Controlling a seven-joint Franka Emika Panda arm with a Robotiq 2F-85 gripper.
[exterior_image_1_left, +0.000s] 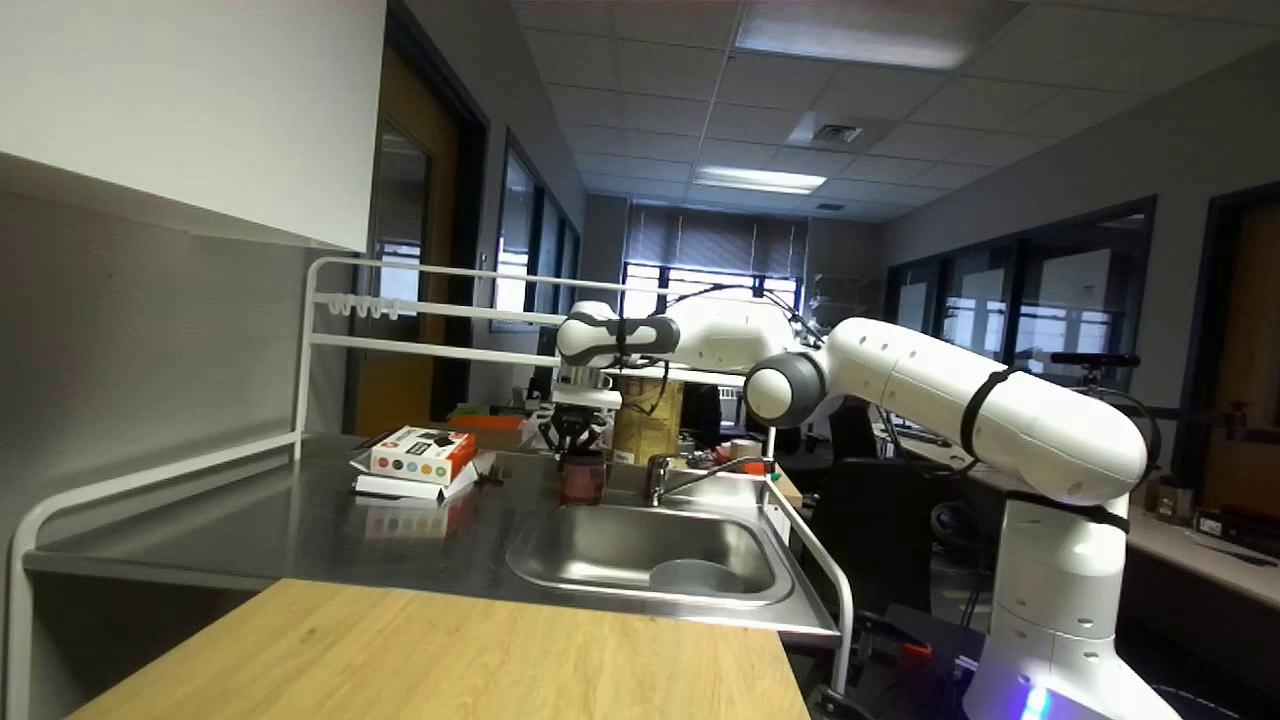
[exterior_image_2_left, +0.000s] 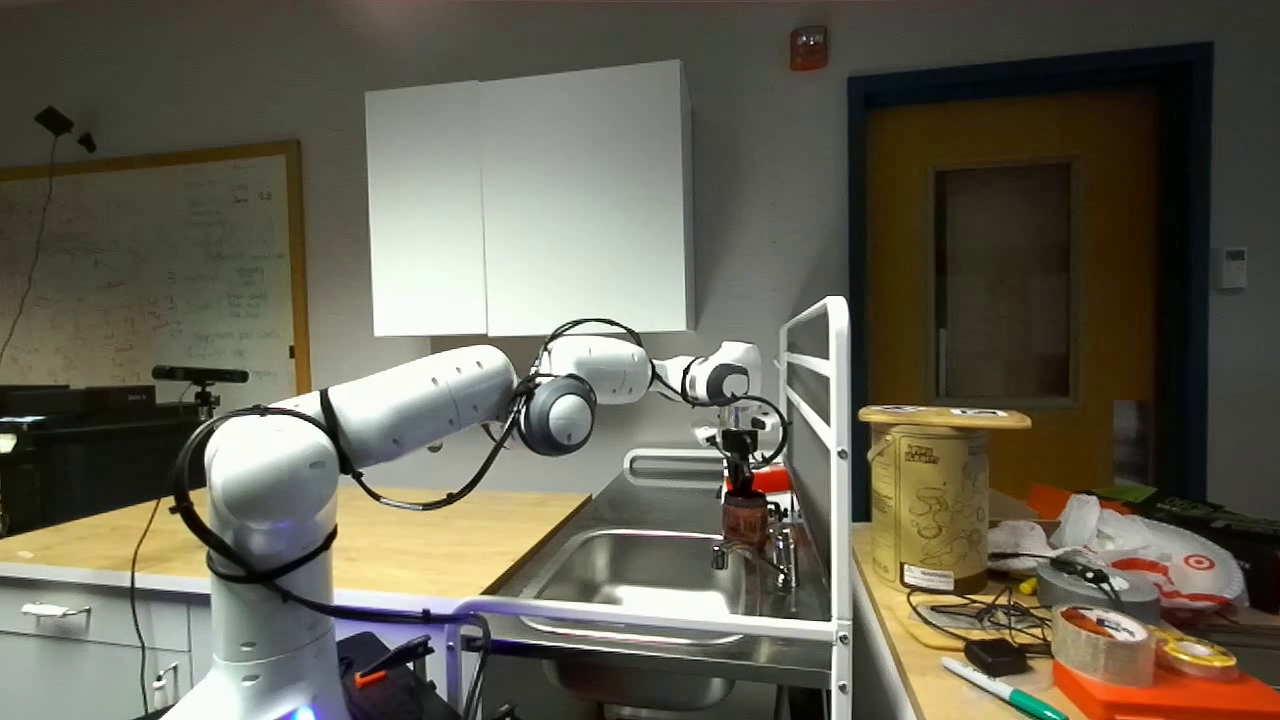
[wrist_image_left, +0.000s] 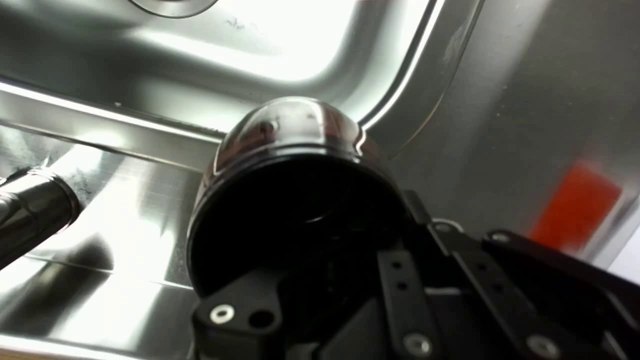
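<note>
A dark reddish-brown glossy pot is at the back of the steel counter, just behind the sink. My gripper points down over it and is shut on it. Exterior view 2 has the pot beside the faucet, directly under my gripper. Up close in the wrist view, the pot shows its round open mouth and dark inside. One black finger lies at the right of its rim; the rest of the grip is lost in shadow. Whether the pot's base touches the counter cannot be told.
The faucet stands close beside the pot. A white and red box lies on the counter to the left. A white rail runs along the counter's far edge. The wooden worktop in front is clear.
</note>
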